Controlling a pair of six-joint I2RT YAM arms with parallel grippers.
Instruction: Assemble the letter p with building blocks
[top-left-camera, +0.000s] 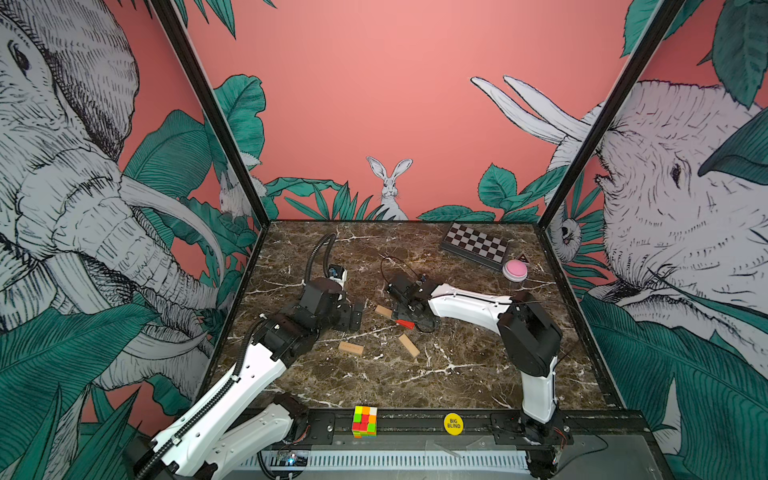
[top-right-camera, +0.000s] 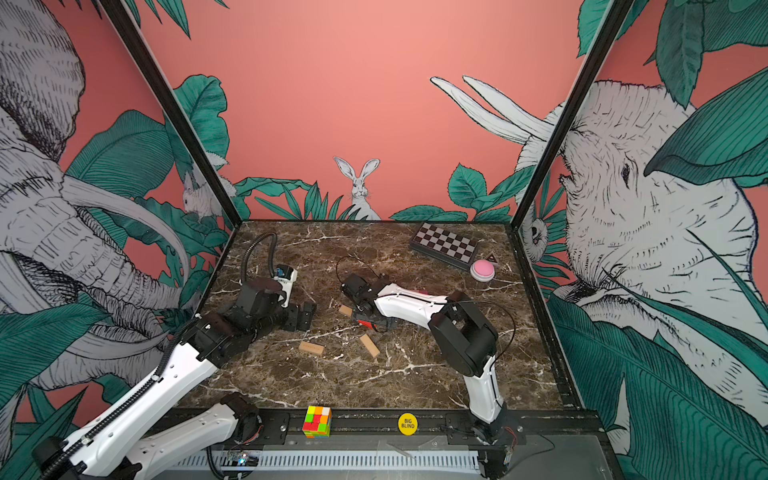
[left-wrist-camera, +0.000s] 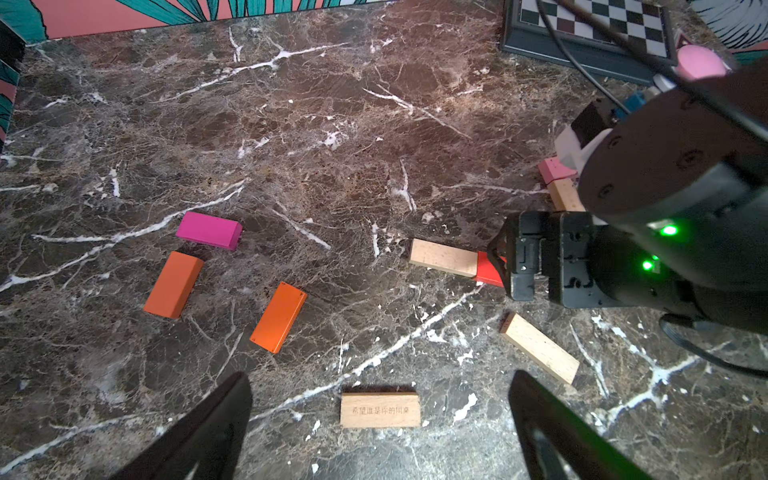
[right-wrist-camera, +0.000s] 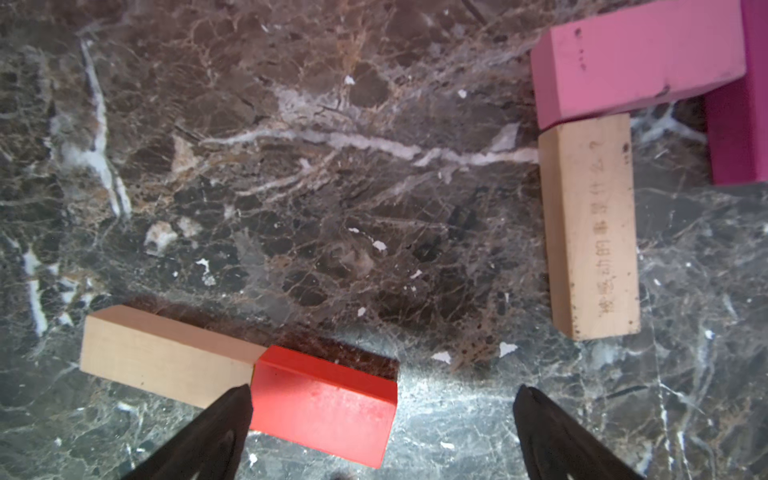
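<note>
In the right wrist view my right gripper is open above the table. Its left finger (right-wrist-camera: 212, 436) overlaps the seam where a wooden block (right-wrist-camera: 168, 352) meets a red block (right-wrist-camera: 324, 408) end to end. To the right, another wooden block (right-wrist-camera: 592, 232) touches a pink block (right-wrist-camera: 640, 60), with a magenta block (right-wrist-camera: 736, 128) beside that. Nothing shows held. My left gripper stands open at the left; a lettered wooden block (left-wrist-camera: 380, 410) lies on the table between its fingers in view. A loose wooden block (left-wrist-camera: 540, 348) rests diagonally nearby.
Farther left lie a magenta block (left-wrist-camera: 209, 230) and two orange blocks, one (left-wrist-camera: 173, 284) beside the other (left-wrist-camera: 278, 317). A checkered board (top-left-camera: 476, 244) and pink button (top-left-camera: 516, 269) occupy the back right. A colored cube (top-left-camera: 364, 421) sits on the front rail.
</note>
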